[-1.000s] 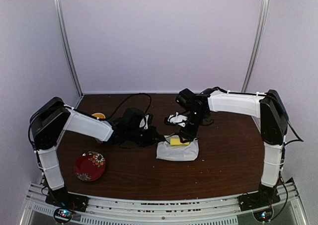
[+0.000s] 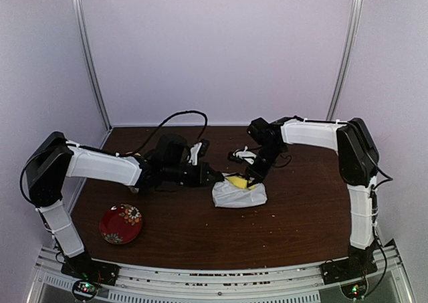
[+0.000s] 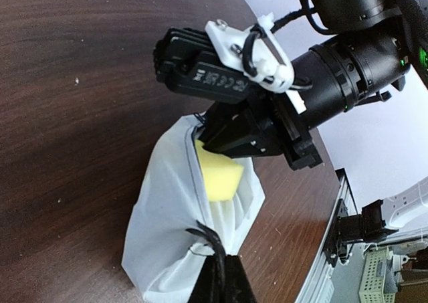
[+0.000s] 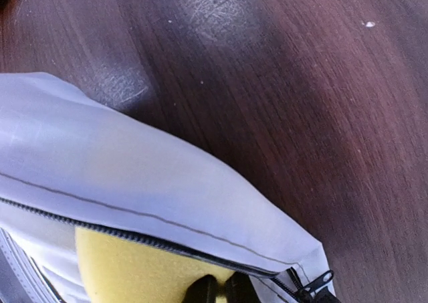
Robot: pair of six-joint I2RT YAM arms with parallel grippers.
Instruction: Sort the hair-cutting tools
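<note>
A white zip pouch (image 2: 239,196) lies mid-table with its mouth parted and a yellow sponge-like block (image 3: 219,176) partly inside. At the pouch's left end, my left gripper is shut, with a dark zip end standing up from its fingertips. My right gripper reaches into the mouth from the other end. Its fingers look closed together and press against the yellow block, which shows wide beneath them. The zip pull (image 4: 319,283) hangs beside them. No hair cutting tools can be made out; the pouch's inside is mostly hidden.
A red flowered bowl (image 2: 121,224) stands at the front left. Part of another object is hidden behind the left arm. The table (image 2: 301,229) is otherwise clear at the front and right.
The pouch has shifted slightly backward and its mouth has changed shape, the yellow block now tilted. My left gripper has moved a little up and back; the right has shifted slightly right.
</note>
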